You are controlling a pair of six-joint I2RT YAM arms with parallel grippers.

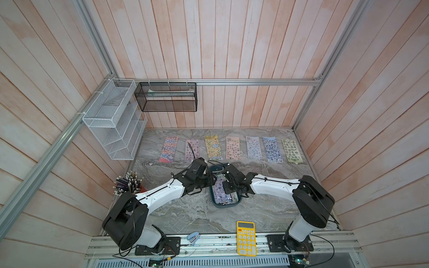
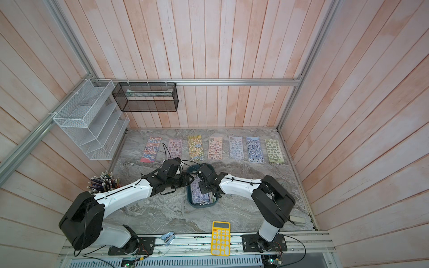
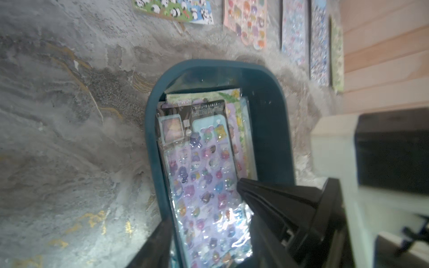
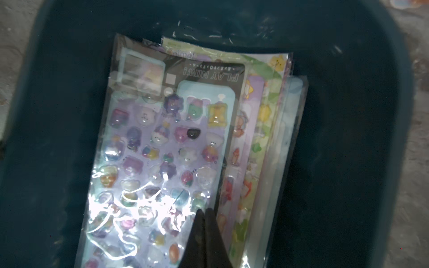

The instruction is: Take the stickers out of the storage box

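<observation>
A teal box (image 3: 152,134) holds a stack of bagged sticker sheets, a lilac one (image 3: 201,178) on top with pale and green ones (image 4: 268,111) beneath. My left gripper (image 1: 211,177) hangs over the box's left side; its fingers are blurred in the left wrist view, apparently apart, with nothing visibly held. My right gripper is shut, its tips over the top sheet toward its right edge, with nothing showing between them. The two grippers are close together above the box.
Several sticker sheets (image 1: 232,147) lie in a row along the back. A pen holder (image 1: 127,183) and wire racks (image 1: 116,134) stand at left. A yellow calculator (image 1: 245,236) is at the front edge. The table beside the box is clear.
</observation>
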